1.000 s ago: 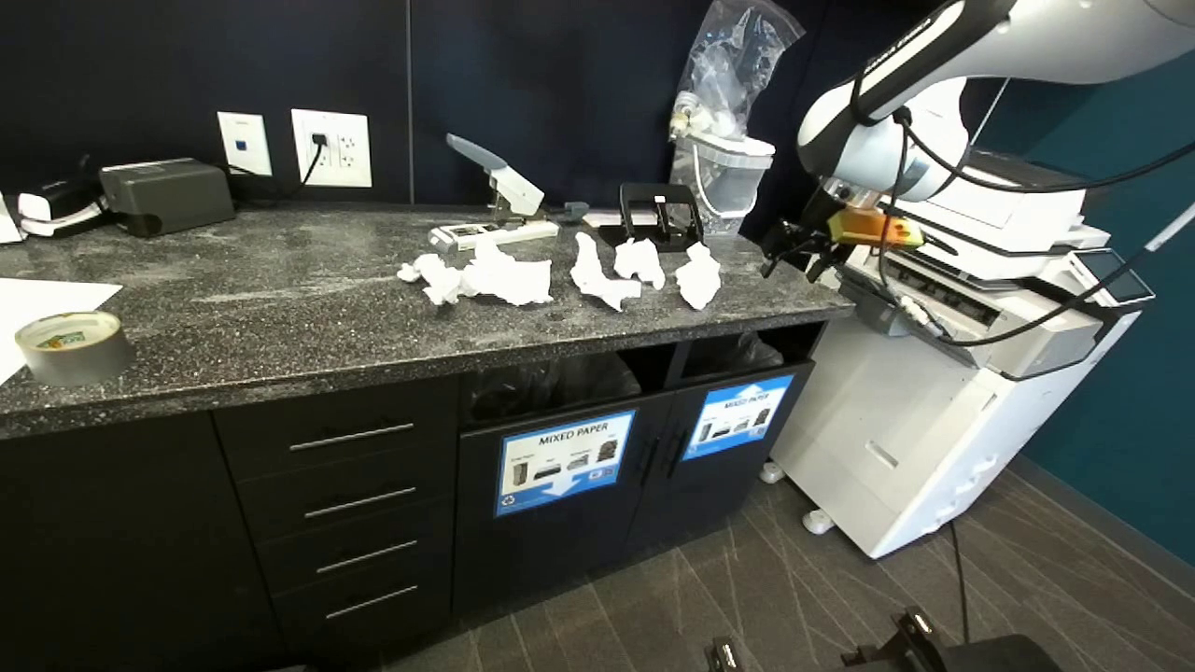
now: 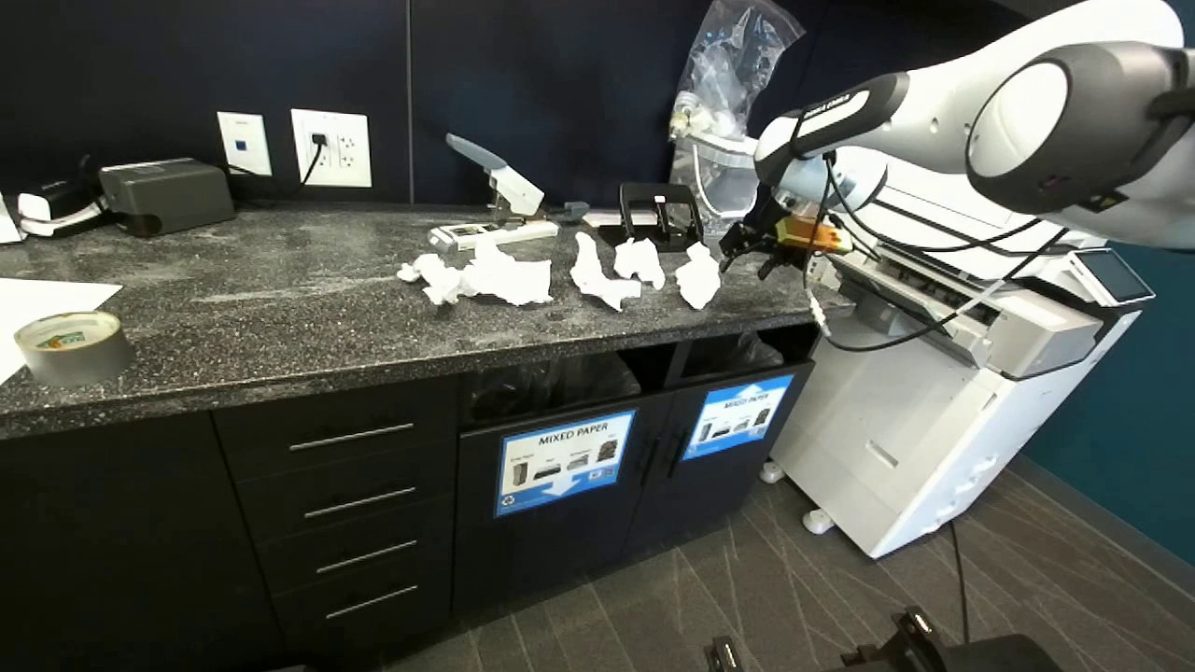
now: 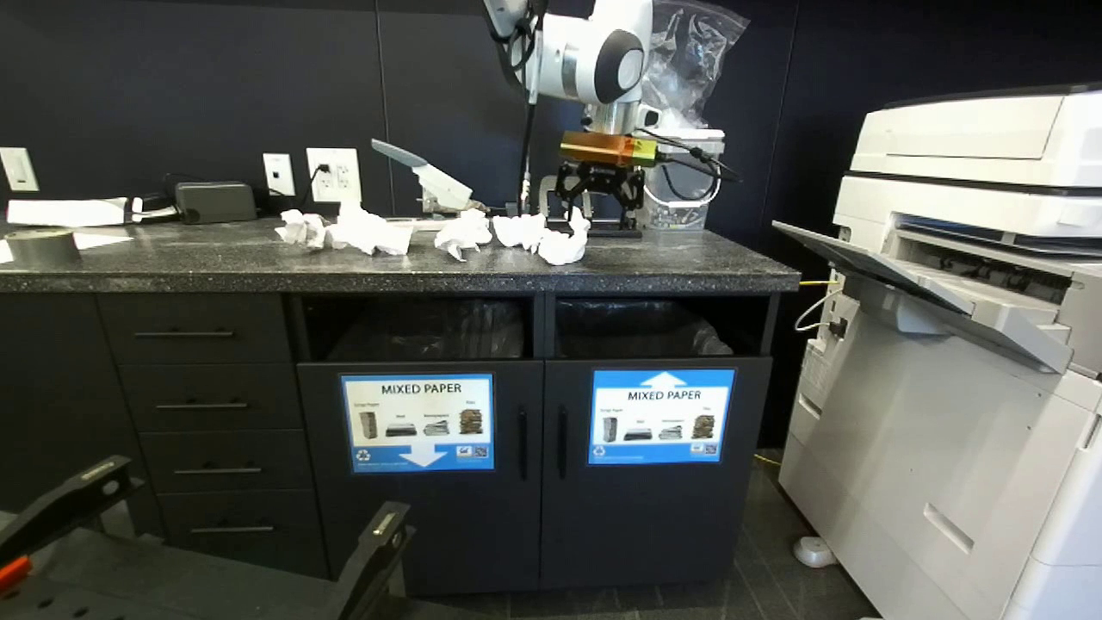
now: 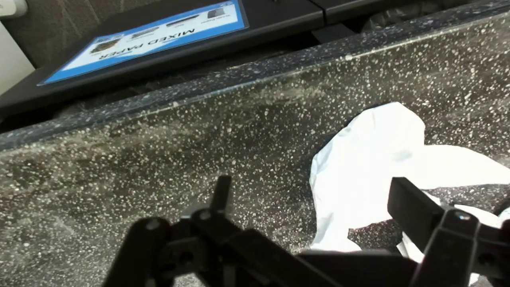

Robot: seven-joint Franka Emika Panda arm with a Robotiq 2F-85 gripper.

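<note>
Several crumpled white papers lie in a row along the dark speckled counter point(image 2: 280, 325). The rightmost crumpled paper point(image 2: 699, 276) is the closest to my gripper point(image 2: 748, 256), which is just to its right in exterior view 1. Seen from the wrist, my gripper is open, its fingers point(image 4: 413, 210) far apart. A white paper point(image 4: 368, 162) shows by the right-hand finger, which overlaps part of it; bare counter fills much of the gap. In exterior view 2 the gripper point(image 3: 599, 207) stands behind the right-end papers point(image 3: 563, 244), above the counter.
Two open bin slots point(image 3: 640, 322) sit under the counter, with mixed paper signs point(image 3: 661, 418) below. Behind the papers stand a stapler point(image 2: 510, 202), a black hole punch point(image 2: 661, 213) and a clear plastic bin point(image 2: 723, 179). A printer point(image 3: 950, 362) stands right. Left of the papers, the counter holds a tape roll, a black device and white sheets.
The arm and gripper have moved left in exterior view 1, from near the counter's right end to closer beside the rightmost paper. The papers have not moved.
</note>
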